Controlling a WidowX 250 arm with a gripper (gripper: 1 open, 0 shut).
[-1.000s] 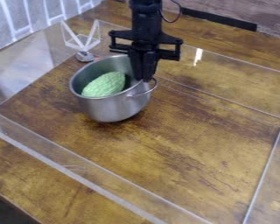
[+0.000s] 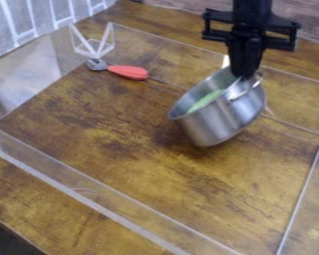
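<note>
A steel pot [image 2: 215,122] hangs tilted in the right middle of the view, held at its upper rim by my black gripper [image 2: 239,72], which is shut on it. Part of a green object [image 2: 202,102] shows inside the pot; the rest is hidden by the pot's wall.
A spoon with a red handle [image 2: 129,72] lies at the back left near a small clear plastic piece. The wooden table [image 2: 109,159] is otherwise bare in the front and left, within clear low walls.
My gripper has carried the pot to the right and tilted it; less of the green object shows inside than before.
</note>
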